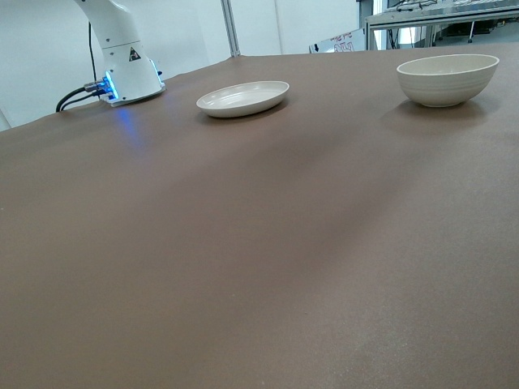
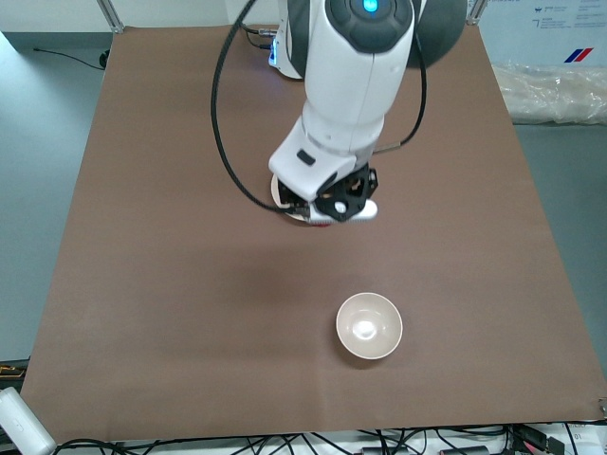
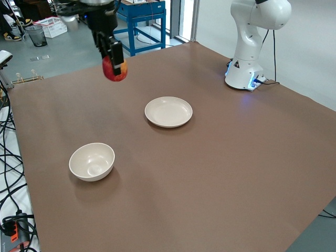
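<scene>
My gripper (image 3: 113,63) hangs in the air, shut on a red and yellow round fruit, apparently an apple (image 3: 111,73). In the left view it covers most of the white plate (image 2: 279,194), and the fruit is mostly hidden. The plate (image 3: 168,111) lies on the brown table in the right view, also seen in the top view. A white bowl (image 3: 92,160) stands nearer the table's cable side, apart from the plate.
The brown table (image 2: 209,303) is otherwise clear. My arm's base (image 3: 244,76) stands at the back edge, with cables. Loose cables lie beyond the opposite edge.
</scene>
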